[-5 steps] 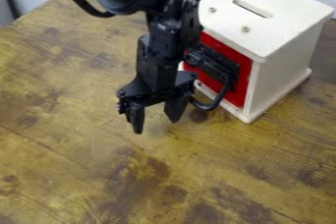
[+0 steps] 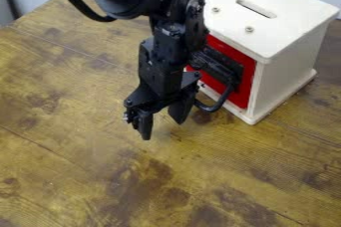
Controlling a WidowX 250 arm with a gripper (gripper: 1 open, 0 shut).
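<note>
My black gripper (image 2: 163, 121) hangs just above the wooden table, fingers pointing down and parted, with nothing seen between them. To its right and behind it stands a white wooden box (image 2: 282, 50) with a red front, a slot and screws on top. The arm covers only the left part of the red face, which has a black handle on it.
The wooden table (image 2: 74, 151) is clear to the left and front of the gripper. A white wall runs along the back edge, and the box takes up the back right.
The gripper has shifted slightly to the right, and its fingertips sit a little differently. The box has not moved.
</note>
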